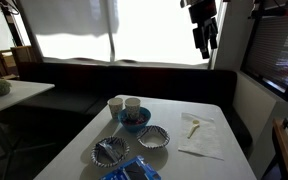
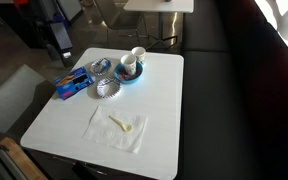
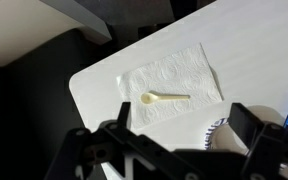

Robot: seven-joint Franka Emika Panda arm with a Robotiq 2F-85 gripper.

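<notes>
My gripper [image 1: 206, 46] hangs high above the right part of the white table, clear of everything on it. In the wrist view its two dark fingers [image 3: 246, 124] stand wide apart, with nothing held between them. Below lies a small cream spoon [image 3: 164, 97] on a white paper towel [image 3: 196, 65]. Two light cups [image 2: 138, 53] stand at a blue bowl [image 2: 130, 72]; whether they sit inside it or behind it is hard to tell. Two striped paper bowls, an empty one [image 1: 154, 138] and one with something in it [image 1: 110, 151], are in front.
A blue package [image 2: 74, 82] lies by the table edge near the striped bowls. Dark bench seating [image 2: 219, 90] runs along the table. The table [image 2: 162, 110] is bare beside the towel. A second table [image 1: 19, 92] stands apart at the left.
</notes>
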